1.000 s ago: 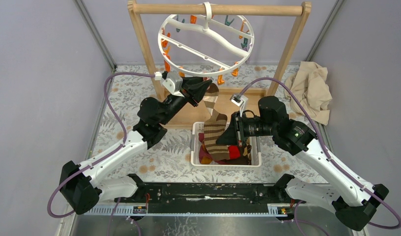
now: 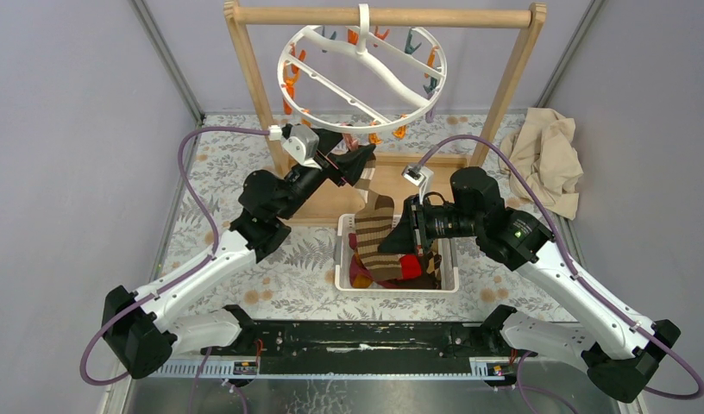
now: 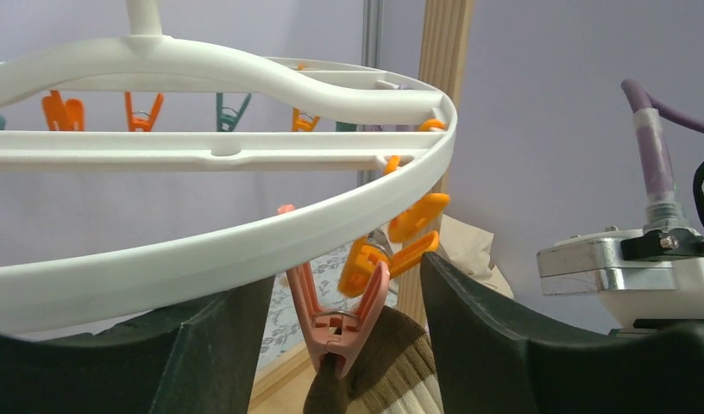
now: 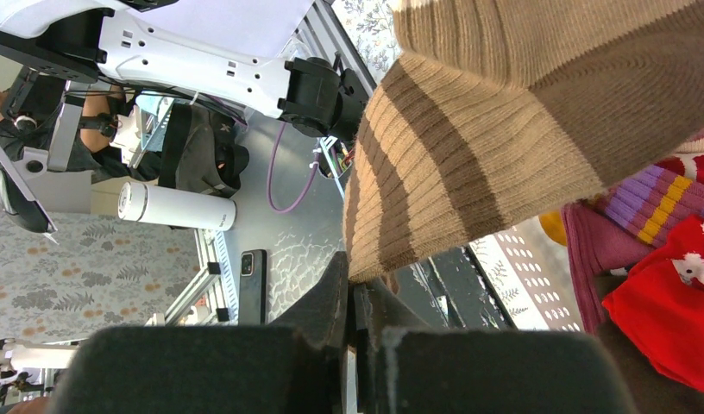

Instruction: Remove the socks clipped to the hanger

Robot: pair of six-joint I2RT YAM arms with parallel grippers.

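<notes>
A white round hanger (image 2: 357,126) hangs from the wooden bar with coloured clips around its rim. In the left wrist view, a pink clip (image 3: 336,323) stands between the parted fingers of my left gripper, clear of both. Beneath it hangs a brown-and-tan striped sock (image 3: 400,366), its top end at the pink clip's mouth. From there the sock (image 2: 376,226) runs down to my right gripper (image 2: 418,246). The right gripper is shut, with the sock's edge (image 4: 374,254) pinched at its fingertips.
A white basket (image 2: 342,267) below holds several socks, among them a red one (image 4: 668,302). Right beside the pink clip sits an orange clip (image 3: 366,263). The beige cloth (image 2: 543,159) lies at the right. Wooden posts (image 2: 508,86) flank the hanger.
My left gripper's fingers have spread apart, and the pink clip now shows between them. The hanger's clips have shifted slightly, the front orange ones to the left. The right arm has barely moved.
</notes>
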